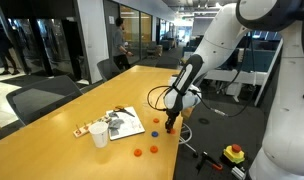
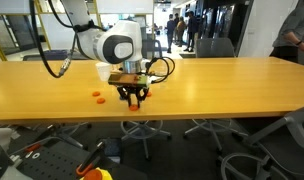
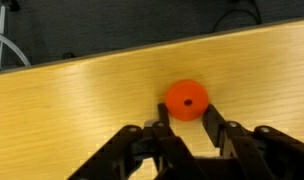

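Observation:
A round orange-red cap [image 3: 186, 99] sits between the fingertips of my gripper in the wrist view, and the fingers are shut on it. Exterior view 2 has the cap [image 2: 134, 107] at the lower end of the gripper [image 2: 134, 99], by the table's front edge. From exterior view 1 the gripper [image 1: 172, 124] points down close to that edge; whether the cap touches the table is hard to tell.
Red discs [image 1: 138, 152] and a blue one [image 1: 154, 134] lie on the wooden table [image 1: 52, 155]. Behind them are a white mug [image 1: 99, 134] and a white tray [image 1: 122, 123] with small items. The left part of the table is clear.

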